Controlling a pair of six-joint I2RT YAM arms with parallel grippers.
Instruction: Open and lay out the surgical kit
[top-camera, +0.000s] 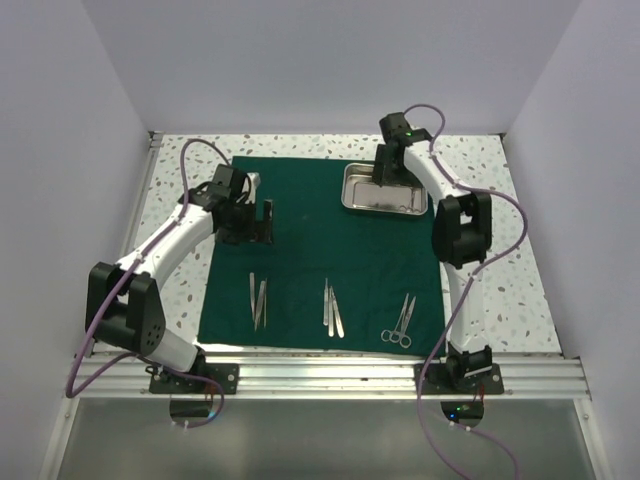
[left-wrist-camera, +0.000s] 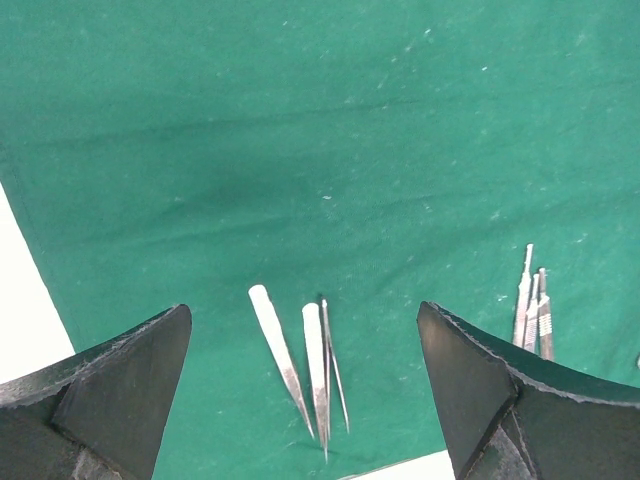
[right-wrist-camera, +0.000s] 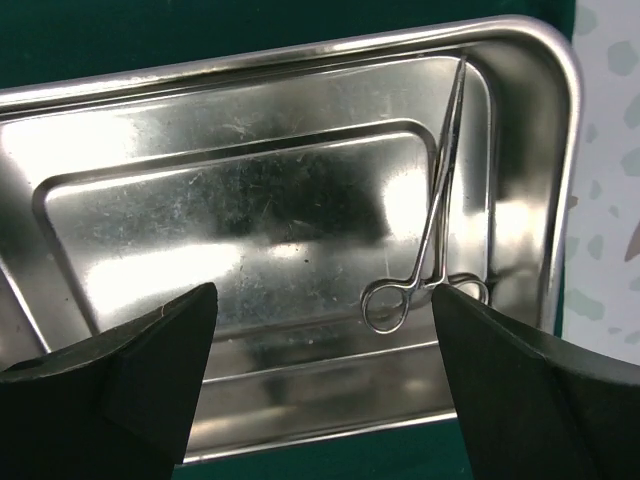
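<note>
The steel tray (top-camera: 348, 205) stands at the far right of the green cloth. One pair of surgical scissors or clamp (right-wrist-camera: 437, 215) lies inside, at the tray's right end in the right wrist view. Over the tray hovers my right gripper, open and empty, one fingertip close to the handle loops in that view. Laid along the cloth's near side are slim instruments (top-camera: 258, 303) at left, several more (top-camera: 333, 310) in the middle, and scissor-handled tools (top-camera: 402, 322) at right. My left gripper is open above the cloth's left part, holding nothing.
The green cloth (top-camera: 305, 240) is bare through its middle. Speckled white table (top-camera: 510, 290) shows around it, with a pale rail (top-camera: 320, 370) along the near edge. Purple cables (top-camera: 518, 215) trail from the arms.
</note>
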